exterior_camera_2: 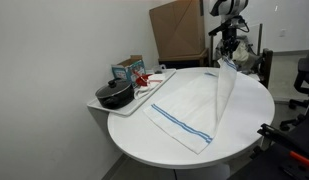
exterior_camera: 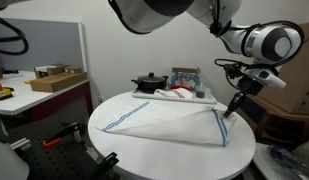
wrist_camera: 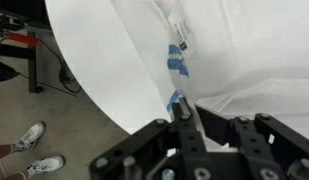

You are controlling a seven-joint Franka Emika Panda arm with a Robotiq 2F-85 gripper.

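Observation:
A white cloth (exterior_camera: 159,120) with blue stripes lies over much of the round white table (exterior_camera: 184,162). My gripper (exterior_camera: 232,112) is at the table's right side, shut on the cloth's edge. In the second exterior view, the cloth (exterior_camera_2: 184,98) rises in a steep sheet toward the gripper (exterior_camera_2: 228,60) at the far side, while its near striped end rests flat. The wrist view shows the bunched cloth (wrist_camera: 229,50), with a blue-striped strip and a small label, running into the gripper. The exact grip is partly hidden by the fingers.
A black lidded pot (exterior_camera_2: 115,94) stands on a white tray (exterior_camera_2: 144,96) along the table's back edge, with a small box and a folded red-striped cloth beside it. Bare tabletop shows in front of the cloth. A person's sneakers (wrist_camera: 44,164) are on the floor beyond the edge.

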